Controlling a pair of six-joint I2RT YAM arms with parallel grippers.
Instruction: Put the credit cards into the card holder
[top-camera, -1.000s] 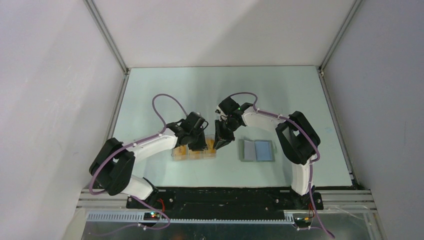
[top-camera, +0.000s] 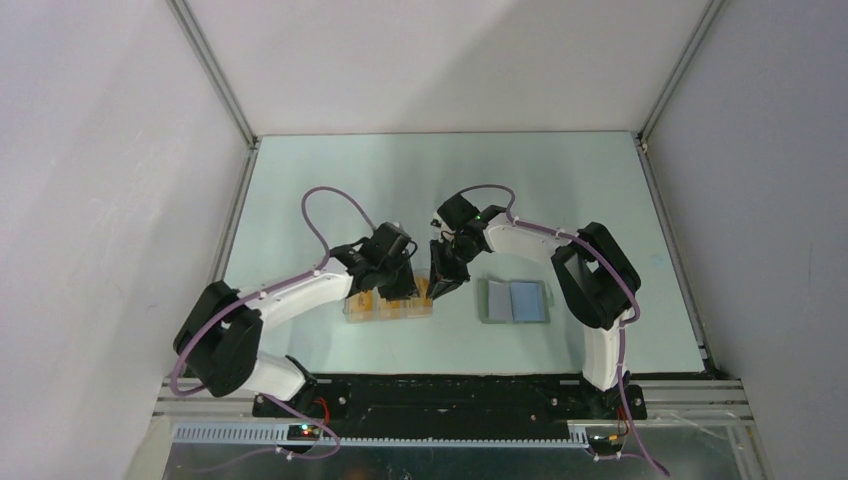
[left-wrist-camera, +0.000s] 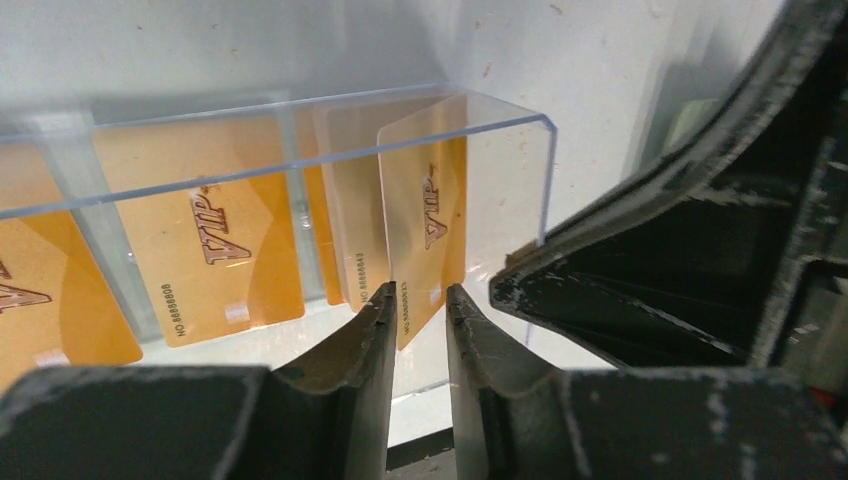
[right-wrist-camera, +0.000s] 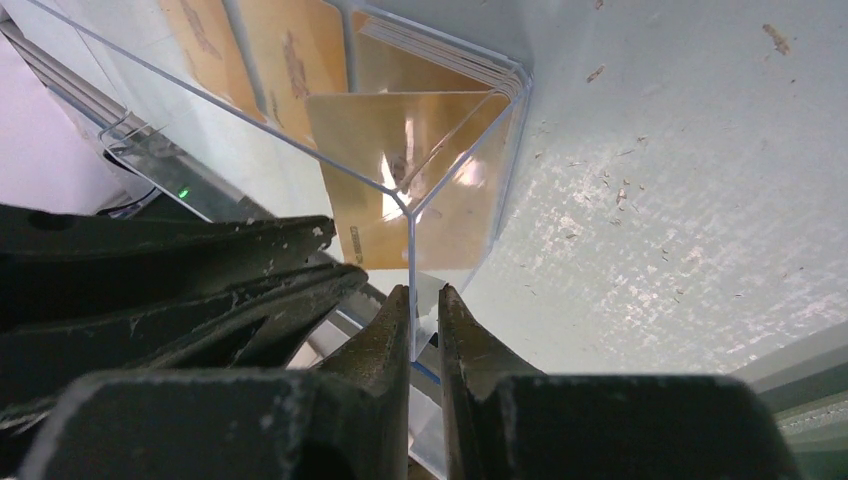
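Note:
A clear card holder (top-camera: 421, 312) with compartments of orange cards lies left of centre in the top view. In the left wrist view one orange VIP card (left-wrist-camera: 430, 190) leans at a slant in its end compartment, beside a cream-edged card (left-wrist-camera: 355, 200). My left gripper is part open, its fingertips on either side of the slanted card's lower corner. Contact there cannot be made out. My right gripper is shut on the clear end wall of the holder, where a strip of plastic shows between its fingers.
Other orange cards (left-wrist-camera: 215, 240) lie in the neighbouring compartments. A tray (top-camera: 515, 321) with a grey card (top-camera: 499, 300) and a blue card (top-camera: 527, 301) sits right of the holder. Both grippers are close together; the table's back is clear.
My left gripper has shifted very slightly to the right over the holder. The right arm and the tray look unchanged.

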